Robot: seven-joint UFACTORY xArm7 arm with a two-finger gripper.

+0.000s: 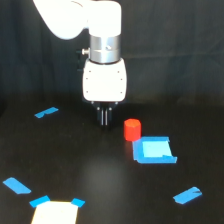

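My gripper (105, 117) hangs from the white arm, its dark fingers pointing down over the black table. The fingers stand close together and look shut, with nothing seen between them, though dark on dark makes their tips hard to make out. A red block (132, 129) stands just to the right of the fingers in the picture, apart from them. Just in front of that block, to the right, lies a pale square (157, 149) framed in blue tape. At the lower left is a cream-coloured square (55, 213), cut off by the picture's bottom edge, with blue tape at its corners.
Blue tape strips lie flat on the table at the far left (46, 112), the near left (16, 186) and the near right (187, 195). The middle of the table is bare. A dark curtain (180, 60) hangs behind.
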